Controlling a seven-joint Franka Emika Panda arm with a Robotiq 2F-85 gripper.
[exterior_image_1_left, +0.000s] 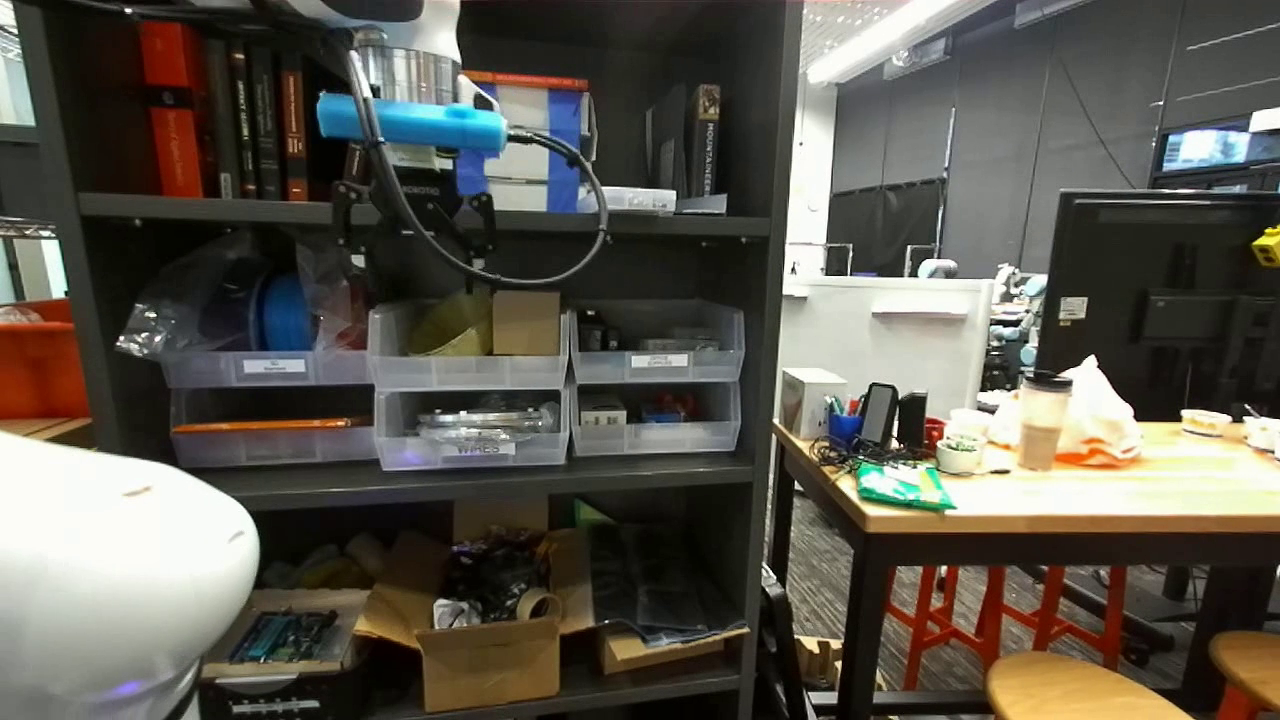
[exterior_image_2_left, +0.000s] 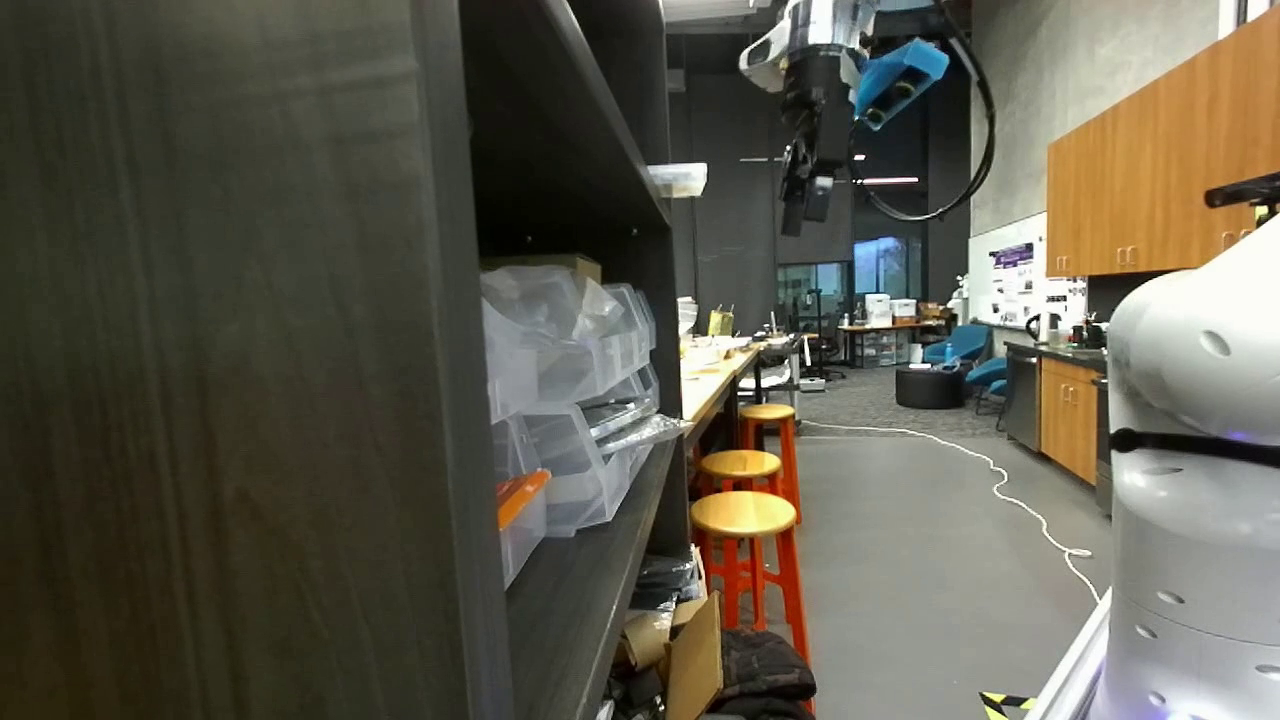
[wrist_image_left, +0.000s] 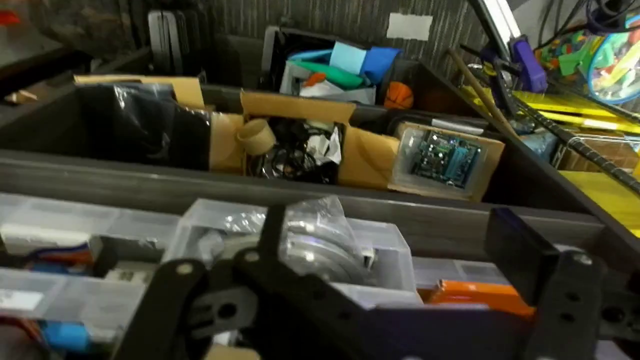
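My gripper hangs in front of the shelf unit, just below the edge of the upper shelf. Its fingers are apart, and the wrist view shows no object held between the fingertips. Seen from the side, the gripper is out in the air, clear of the shelf front. Below it in exterior view 1 is a clear bin with a yellowish roll and a cardboard box. To the lower left, a blue spool sits in a bin with plastic wrap.
The bin of wires, one with an orange item and one with small boxes form the lower row. Books stand on the upper shelf. An open carton is on the bottom shelf. A wooden table stands to the right.
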